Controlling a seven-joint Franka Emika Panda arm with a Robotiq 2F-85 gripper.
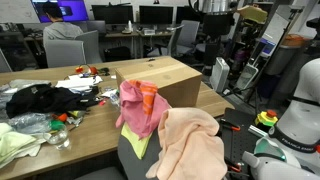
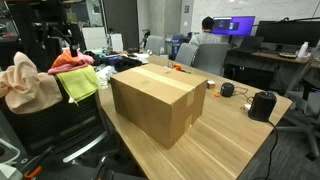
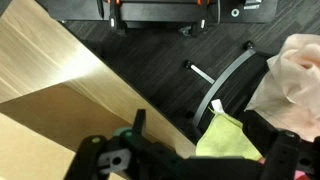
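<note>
My gripper stands open in the wrist view, with nothing held between its fingers. In exterior view 1 it is high at the upper right, above the cloths and apart from them. A peach cloth hangs in front, beside a pink cloth with an orange cloth on it and a yellow-green cloth below. These appear draped over a dark chair. The wrist view has the yellow-green cloth and peach cloth at the right, partly behind the right finger.
A large closed cardboard box occupies the wooden table near its edge. Dark clothing and plastic bags clutter the table's other end. A black speaker-like object stands beyond the box. Bare tabletop lies around the box.
</note>
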